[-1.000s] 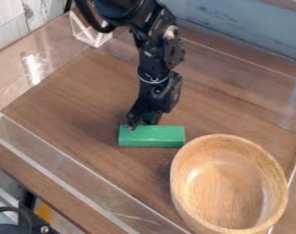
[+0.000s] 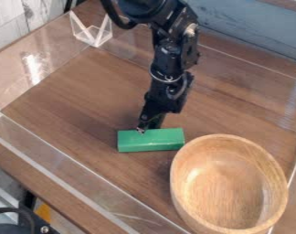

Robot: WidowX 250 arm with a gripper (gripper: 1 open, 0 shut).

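Note:
A green rectangular block (image 2: 151, 141) lies on the wooden table, just left of a large wooden bowl (image 2: 228, 183). My black gripper (image 2: 148, 122) hangs low right behind the block, its tip at or just over the block's back edge. The fingers are dark and small, with nothing seen between them; they look shut.
A clear plastic piece (image 2: 92, 29) stands at the back left. Clear strips run along the edges of the table (image 2: 78, 101). The left and back of the tabletop are largely free.
My gripper and wrist have shifted slightly to the right and changed their angle a little. The block has shifted slightly toward the front; the bowl looks unmoved.

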